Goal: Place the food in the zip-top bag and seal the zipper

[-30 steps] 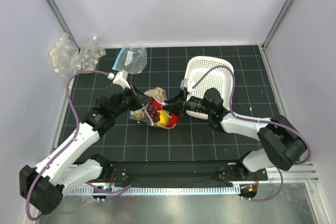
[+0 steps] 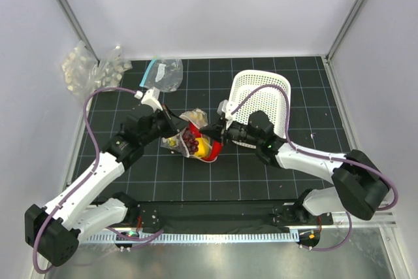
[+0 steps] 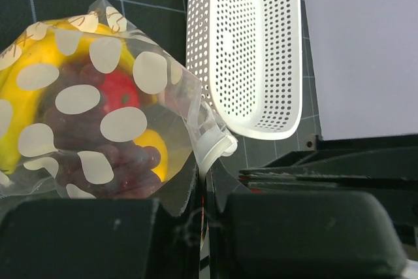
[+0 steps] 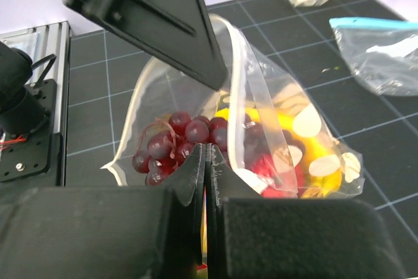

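Note:
The clear spotted zip top bag lies at the table's middle with its mouth gaping toward the front right. Dark red grapes, a yellow food piece and a red one show in and at the mouth. My left gripper is shut on the bag's white rim, which narrows into its fingertips. My right gripper has its fingertips together in front of the grapes, at the opening. Yellow and red show along the narrow slit below its tips; what lies between them is hidden.
A white perforated basket stands empty behind the right arm. Another zip bag with a blue strip lies flat at the back, and more spotted bags rest at the back left. The front table strip is clear.
My right gripper has shifted slightly left, toward the bag mouth. The left arm and the bag stay in place.

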